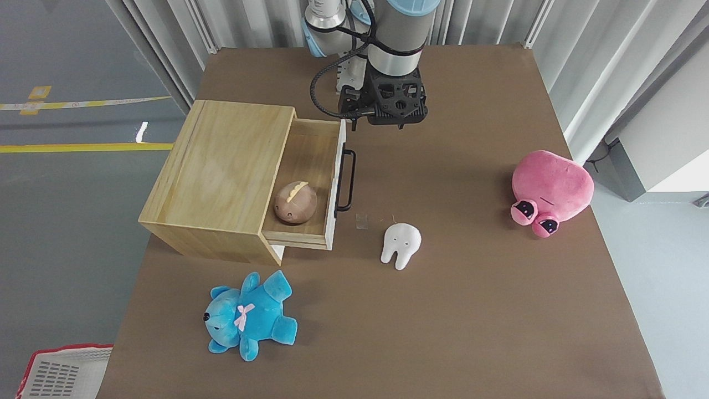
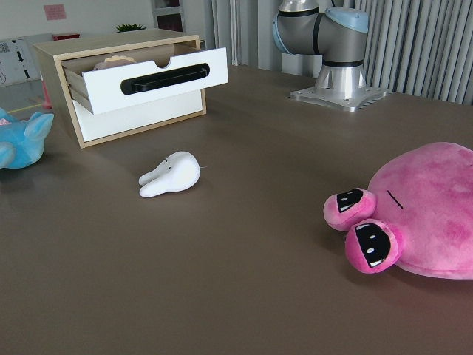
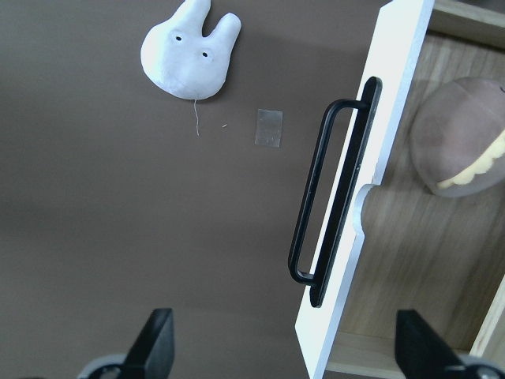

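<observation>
My gripper hangs above the table just behind the cabinet's pulled-out drawer; in the wrist view its fingers are spread wide, open and empty. The wooden cabinet (image 1: 212, 166) has its white-fronted drawer (image 2: 155, 103) out, with a black handle (image 3: 316, 181). A brown round plush (image 1: 296, 206) with a cream crest lies inside the drawer (image 1: 309, 143). A white plush (image 1: 402, 239) lies on the table right of the drawer, also seen in the wrist view.
A blue bear (image 1: 259, 312) lies at the front left and a pink plush (image 1: 551, 186) at the right edge. The brown table (image 1: 465, 319) is clear elsewhere. A basket (image 1: 63, 372) stands off the table at bottom left.
</observation>
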